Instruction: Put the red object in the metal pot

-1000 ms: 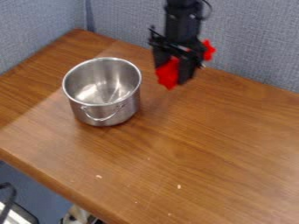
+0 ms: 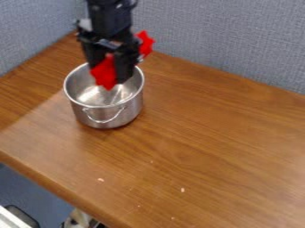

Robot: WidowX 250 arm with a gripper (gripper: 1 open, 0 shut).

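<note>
The shiny metal pot (image 2: 107, 114) stands upright on the left part of the wooden table. Over its mouth, my black gripper (image 2: 111, 61) comes down from the top of the camera view, shut on a red object (image 2: 105, 73). The red object's lower end overlaps the pot's opening; whether it is below the rim is hard to tell. Another red part (image 2: 145, 43) shows to the right of the gripper, and the black fingers hide how the two connect.
The wooden table (image 2: 215, 142) is bare to the right of the pot. Grey textured walls (image 2: 226, 36) close off the back and the left. A dark and white item (image 2: 14, 218) lies below the table's front left edge.
My gripper has carried the red object leftward, from right of the pot to over its mouth, at about the same height in the view. The pot stays in place.
</note>
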